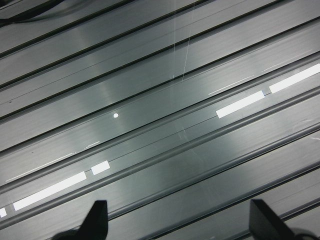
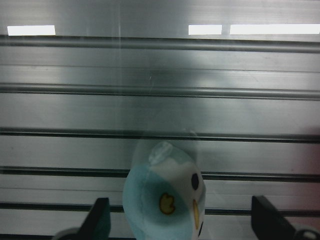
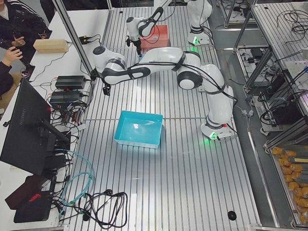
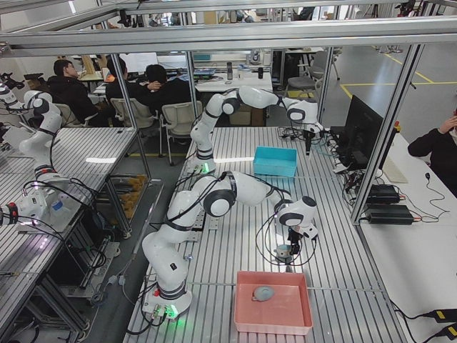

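Observation:
A light-blue and white plush toy [image 2: 162, 195] [image 4: 283, 251] lies on the slatted table, between the open fingers of my right gripper [image 4: 294, 241] as seen from above in the right wrist view. My left gripper [image 3: 107, 89] hangs open over bare table, nothing between its fingers. A cyan bin [image 3: 138, 130] [image 4: 275, 161] is empty. A pink bin [image 4: 273, 321] [image 3: 161, 33] holds a small grey-blue object [image 4: 263, 293].
A monitor [image 3: 26, 127], power boxes and tangled cables line the table's side. Coiled cables [image 3: 110, 207] lie at the near end in the camera left view. The table around the cyan bin is largely clear.

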